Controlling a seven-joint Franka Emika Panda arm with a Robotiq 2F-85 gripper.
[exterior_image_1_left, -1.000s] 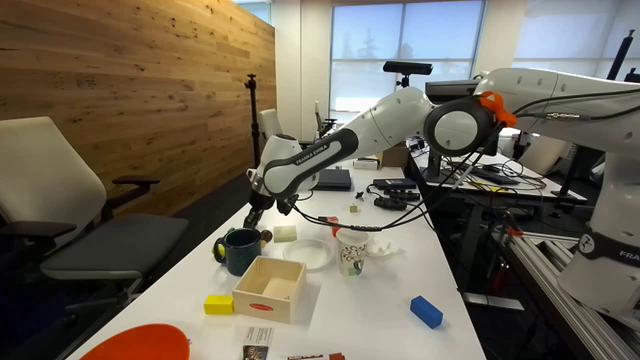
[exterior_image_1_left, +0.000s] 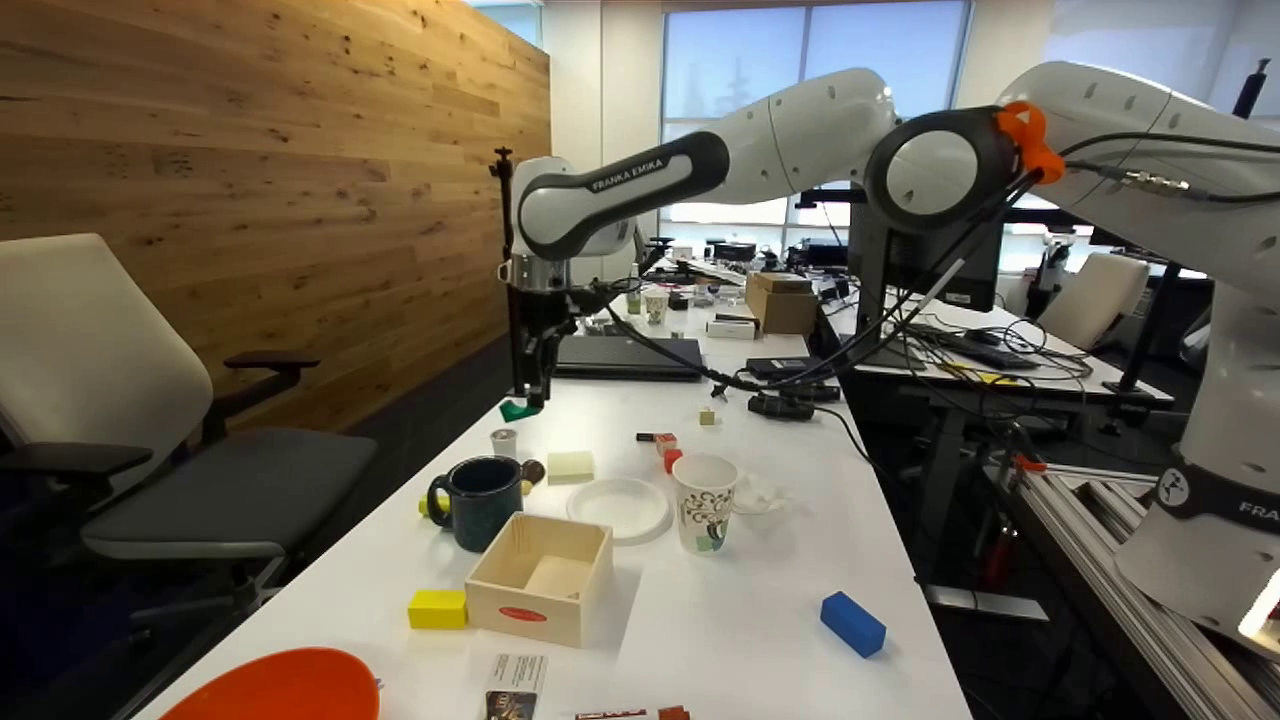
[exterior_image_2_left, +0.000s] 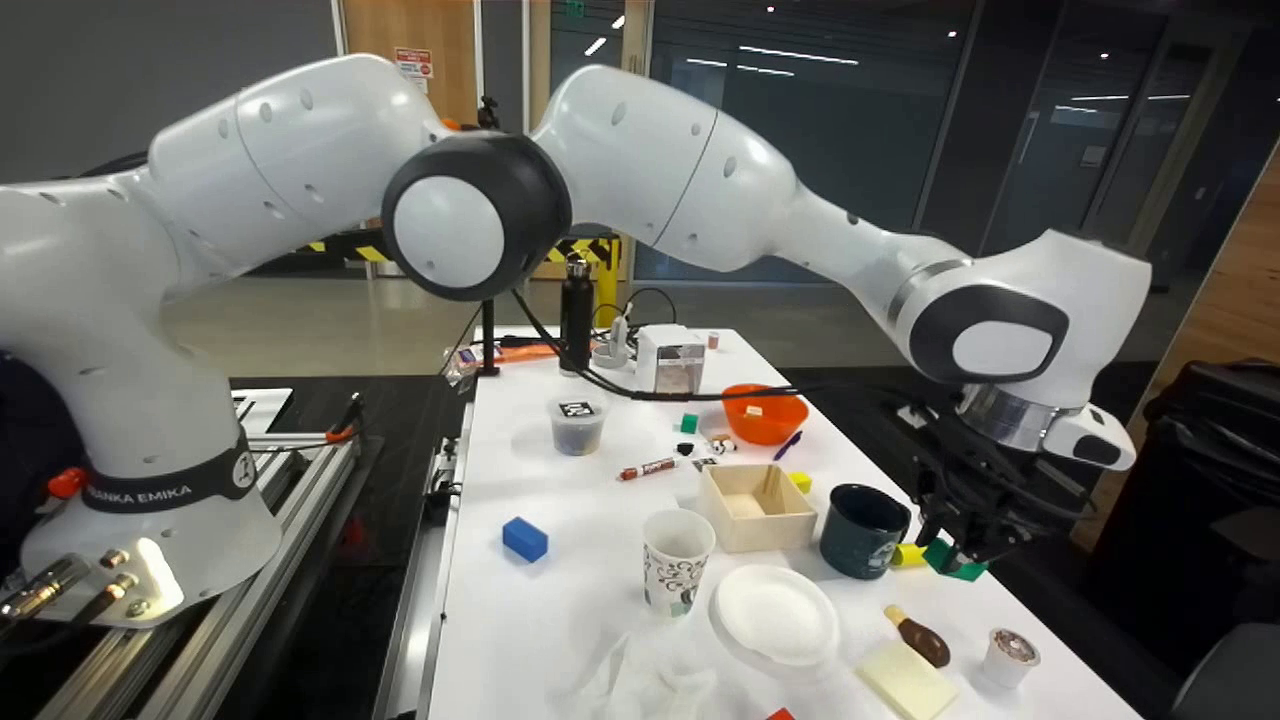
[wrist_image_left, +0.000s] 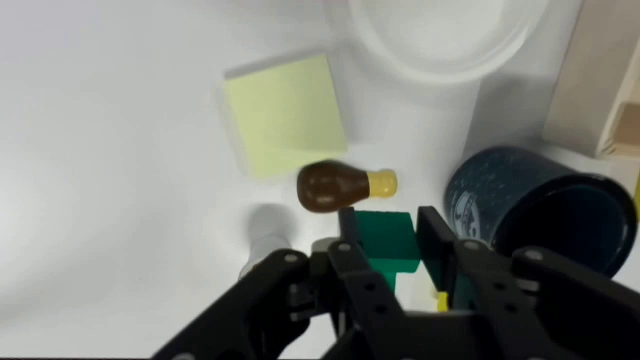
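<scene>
Between the fingers of my gripper is a green block (wrist_image_left: 388, 240), and the fingers are shut on it. In exterior view 1 the gripper (exterior_image_1_left: 531, 396) hangs above the far left of the white table, with the green block (exterior_image_1_left: 518, 410) at its tips. Exterior view 2 shows the block (exterior_image_2_left: 954, 559) held up near the table's edge, just to the right of the dark mug (exterior_image_2_left: 864, 530). Below it in the wrist view lie a brown bottle-shaped piece (wrist_image_left: 336, 186) with a yellow end and a pale yellow square block (wrist_image_left: 286, 114).
A wooden box (exterior_image_1_left: 540, 582), white plate (exterior_image_1_left: 620, 509) and patterned paper cup (exterior_image_1_left: 704, 504) stand near the mug (exterior_image_1_left: 483, 502). A small white cup (exterior_image_2_left: 1010, 658) sits close to the edge. Yellow (exterior_image_1_left: 438, 608) and blue (exterior_image_1_left: 853, 624) blocks lie nearer exterior view 1. The table's right side is mostly clear.
The arm has risen, and the gripper has gone from low behind the mug to well above the table, its wrist now more upright. The green block has come up with it.
</scene>
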